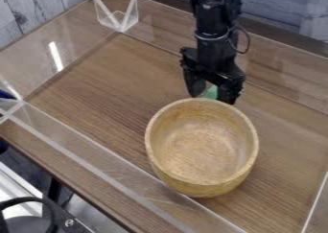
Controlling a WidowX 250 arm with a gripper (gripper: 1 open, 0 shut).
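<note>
My black gripper hangs from the top over the wooden table, its fingers open and low around a green object, which is mostly hidden behind them. Just in front sits a large, empty pale wooden bowl. Whether the fingers touch the green object cannot be told.
A small clear angular holder stands at the upper left. A black item lies at the bottom left corner, beyond a clear edge strip. The table to the left and right of the bowl is bare.
</note>
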